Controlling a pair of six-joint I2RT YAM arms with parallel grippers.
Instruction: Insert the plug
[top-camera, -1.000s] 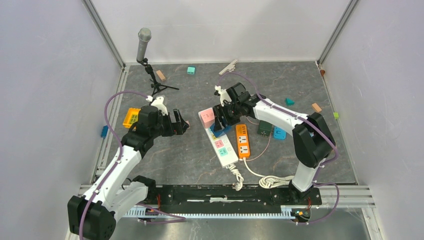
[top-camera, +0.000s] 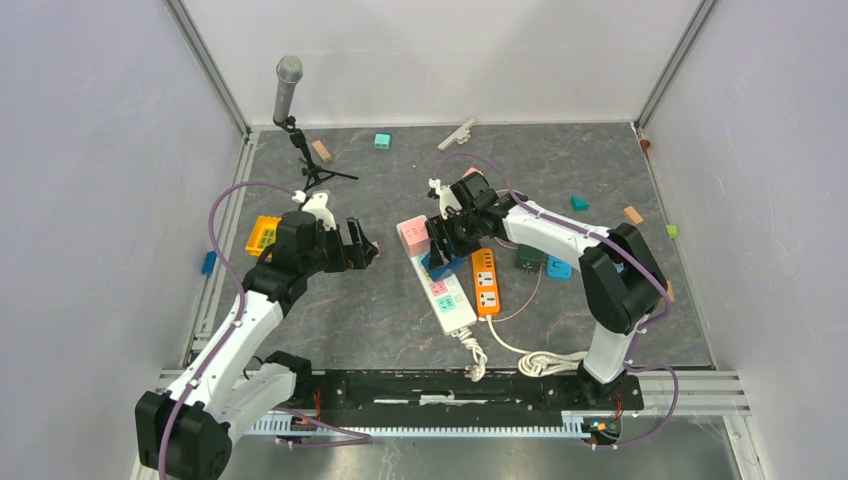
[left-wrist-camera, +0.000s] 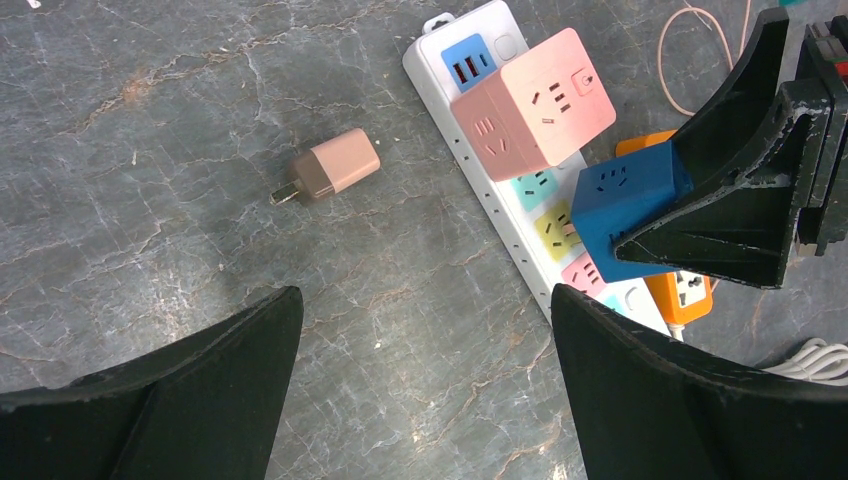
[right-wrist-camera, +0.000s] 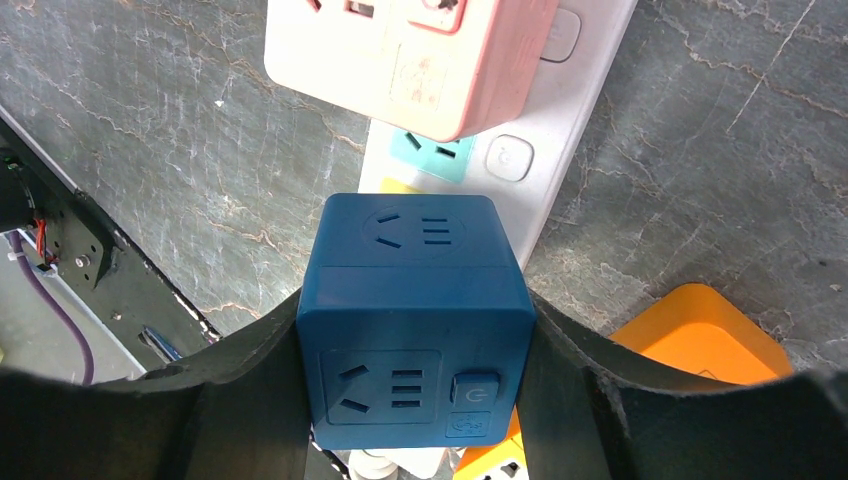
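My right gripper (top-camera: 440, 252) is shut on a blue cube plug (right-wrist-camera: 415, 310), held just over the white power strip (top-camera: 450, 310), near its yellow socket (left-wrist-camera: 553, 232). In the left wrist view the plug's prongs show close to that socket; whether they are in it I cannot tell. A pink cube plug (left-wrist-camera: 530, 100) sits on the strip beside it. My left gripper (top-camera: 360, 248) stands open to the left of the strip, with a small tan plug (left-wrist-camera: 330, 165) on the table in its wrist view.
An orange power strip (top-camera: 486, 280) lies right of the white one, with coiled cable (top-camera: 550, 362) at the front. A microphone stand (top-camera: 296, 140) and a yellow object (top-camera: 258, 232) are at the left. Table between left gripper and strip is mostly clear.
The right gripper with the blue plug has shifted very slightly down and toward the front in the top view. The left arm is unchanged.
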